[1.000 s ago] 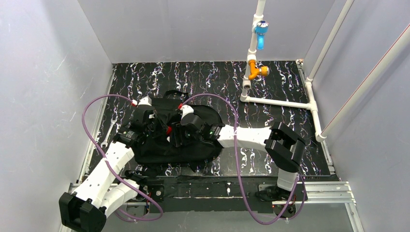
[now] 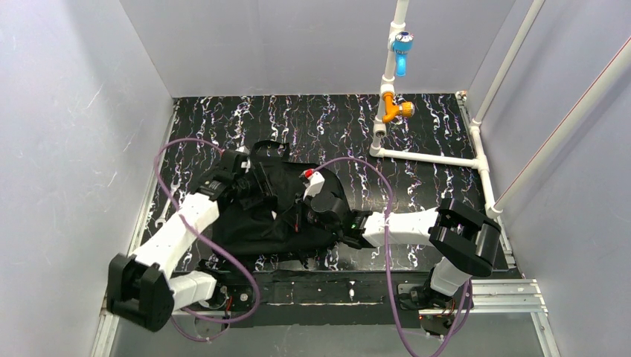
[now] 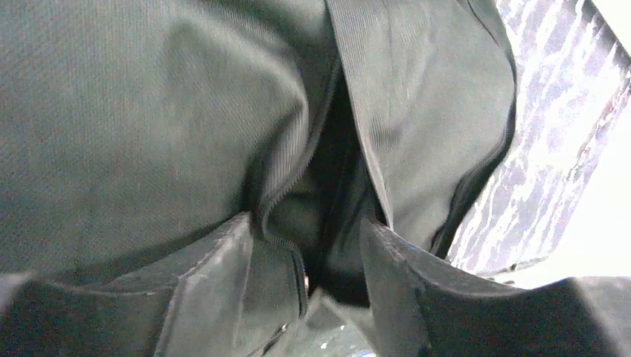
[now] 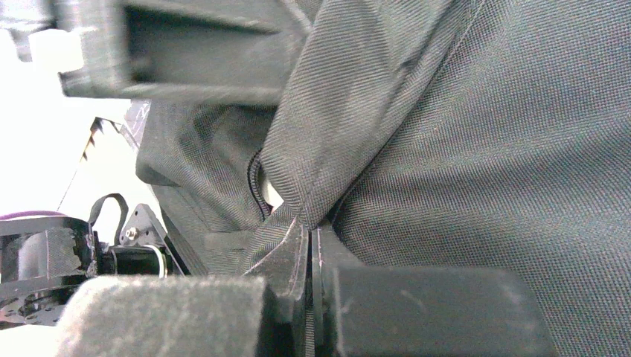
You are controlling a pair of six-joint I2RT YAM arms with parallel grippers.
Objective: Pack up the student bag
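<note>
A black fabric bag [image 2: 245,230] lies on the marbled counter beneath both grippers. My right gripper is shut on a fold of the bag's fabric along its opening, where a zipper edge and a small white patch inside show. My left gripper is part open over the bag's opening, fingers either side of a zipper seam and flap; its view is blurred, so whether it touches the cloth is unclear. In the top view the left arm reaches in from the lower left, the right from the lower right.
White pipes with a blue valve [image 2: 402,48] and an orange valve [image 2: 394,108] stand at the back right. Grey walls enclose the counter [image 2: 327,119]. A wrench-like tool [image 2: 164,212] lies at the left edge. Counter space is clear behind the bag.
My right gripper has moved to the right with the fabric, and the red and white contents are now mostly covered. My left arm has moved right and changed angle.
</note>
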